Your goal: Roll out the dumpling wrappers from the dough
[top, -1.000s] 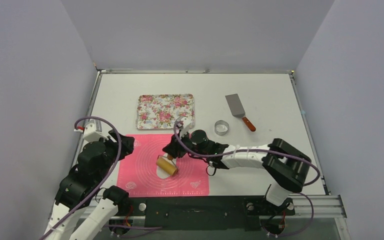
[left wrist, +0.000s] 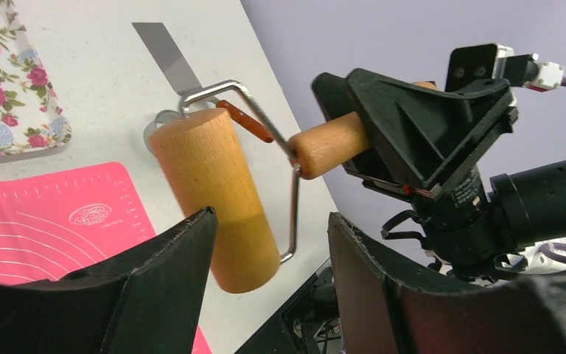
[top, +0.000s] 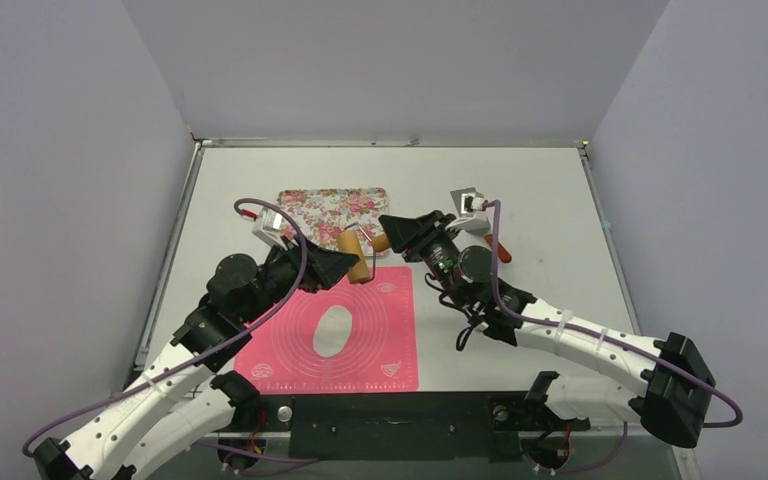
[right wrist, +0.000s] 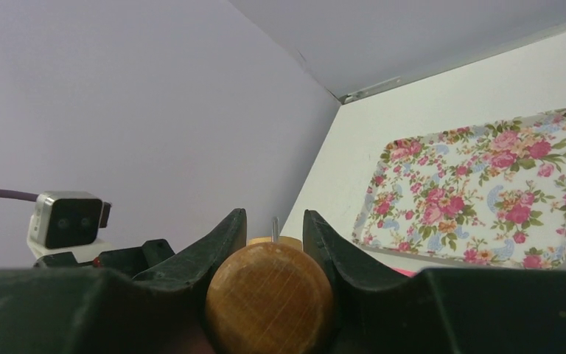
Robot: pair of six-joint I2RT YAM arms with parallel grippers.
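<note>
A flattened oval of pale dough lies on the pink silicone mat. My right gripper is shut on the wooden handle of the roller, holding it raised over the mat's back part. The thick wooden roller hangs from its metal frame between my grippers. My left gripper is open, with the roller just beyond and above its fingertips in the left wrist view; whether they touch is unclear.
A floral tray lies behind the mat. A metal spatula with orange handle lies at the back right; a metal ring cutter sits near it, mostly hidden. Walls stand on both sides.
My right gripper has lifted the roller off the dough and carried it toward the back. My left gripper has moved rightward, close to the roller.
</note>
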